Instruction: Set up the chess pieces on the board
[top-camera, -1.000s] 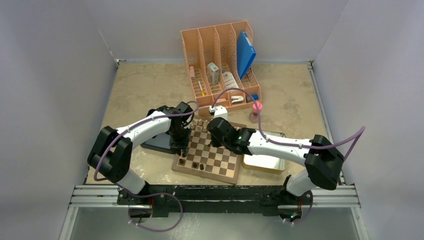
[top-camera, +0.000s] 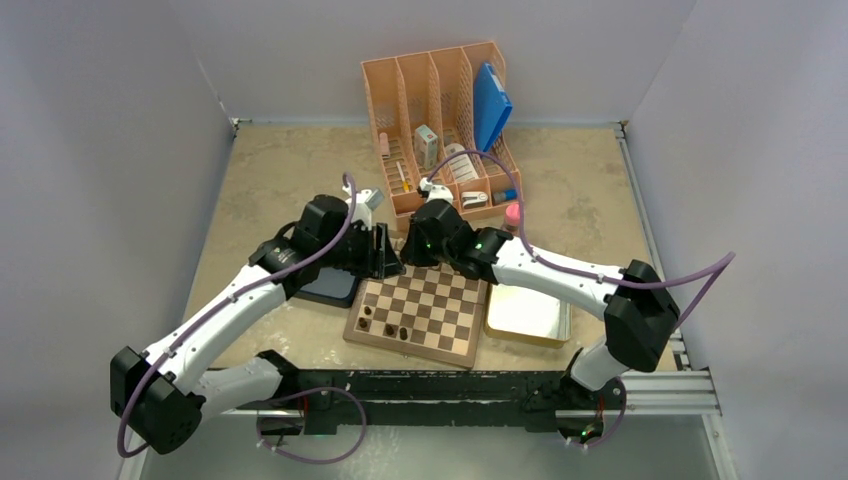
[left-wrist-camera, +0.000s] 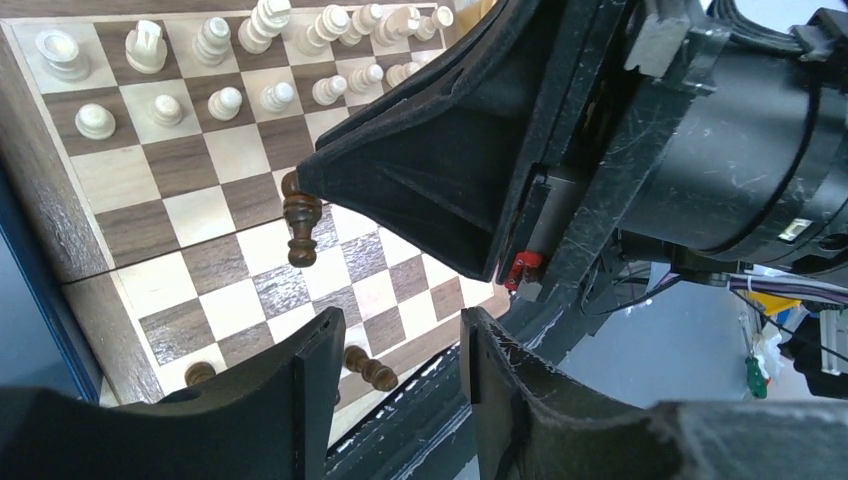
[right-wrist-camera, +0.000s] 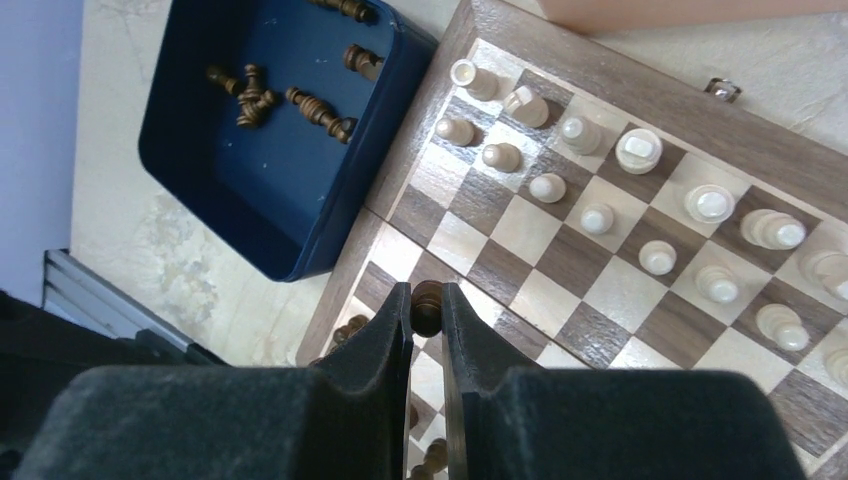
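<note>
The chessboard (top-camera: 425, 350) lies at the table's middle. White pieces (left-wrist-camera: 225, 103) stand in two rows on its far side. Several dark pieces (top-camera: 390, 330) are on the near side. A dark piece (left-wrist-camera: 302, 230) hangs above the board, with my right gripper shut on it. My left gripper hovers over the board close to the right one, its fingers apart and nothing between them. In the right wrist view, more dark pieces (right-wrist-camera: 315, 112) lie loose in the blue box (right-wrist-camera: 320, 215) at the board's left.
Behind the board stands an orange organizer (top-camera: 385, 110) with a blue folder (top-camera: 490, 108). A pale tray (top-camera: 528, 312) sits to the board's right, near a pink-capped bottle (top-camera: 512, 217). Both arms crowd the space above the board.
My left gripper has lifted away from the board's near left corner and moved back and right. The right gripper has shifted slightly back and left, bringing the two close together.
</note>
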